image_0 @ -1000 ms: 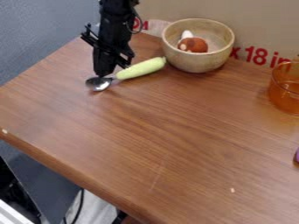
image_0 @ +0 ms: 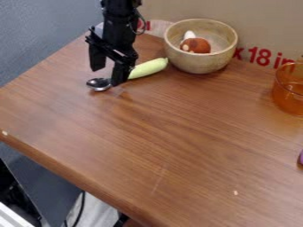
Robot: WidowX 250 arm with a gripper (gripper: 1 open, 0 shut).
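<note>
My black gripper [image_0: 109,73] hangs at the back left of the wooden table [image_0: 154,160], low over a metal spoon [image_0: 98,84]. The spoon's bowl shows left of the fingertips; whether the fingers are open or shut on it I cannot tell. The spoon's thick, pale green handle [image_0: 149,67] lies just to the right, partly behind the gripper.
A wooden bowl [image_0: 201,60] with a brown, round item and a white one stands at the back. An orange transparent container [image_0: 289,93] sits at the right, and a purple item [image_0: 300,158] peeks in at the right edge. The table's front and middle are clear.
The gripper has shifted slightly and its fingers sit a little differently over the spoon than about a second ago.
</note>
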